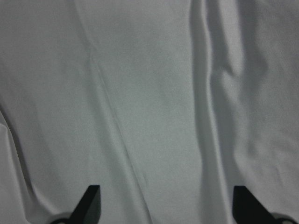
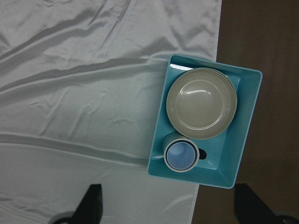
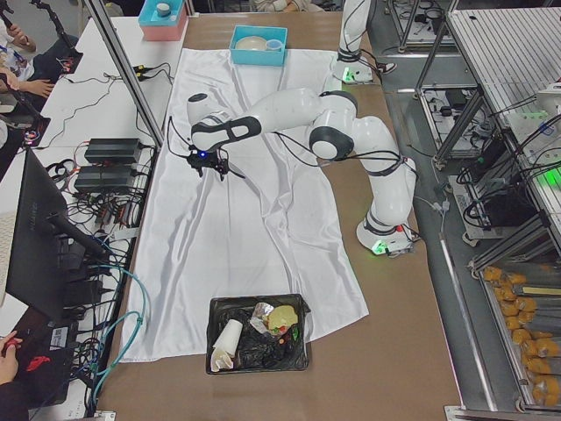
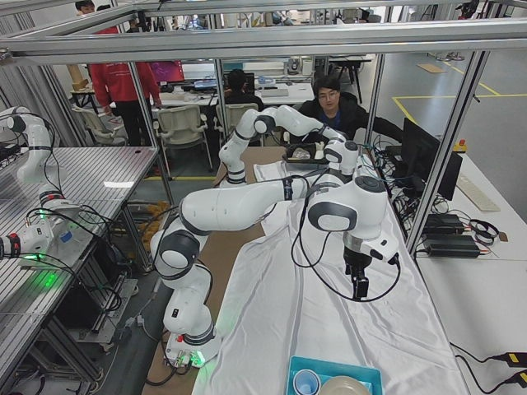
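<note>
In the left wrist view my left gripper is open over wrinkled white cloth (image 1: 149, 116), with nothing between its fingers. My right gripper is open as well, empty, above the cloth near a blue tray (image 2: 246, 126). In the tray are a beige plate (image 2: 201, 101) and a white-rimmed mug (image 2: 180, 154) with a dark handle. A black tray (image 3: 259, 368) at the opposite end of the cloth holds a white cup (image 3: 229, 337), crumpled foil and food-like scraps.
The two arms are bent over the middle of the cloth and overlap in the camera views. Brown table surface (image 3: 377, 351) borders the cloth. A monitor (image 3: 35, 246), cables and black boxes line one side. The cloth between the trays is free of loose objects.
</note>
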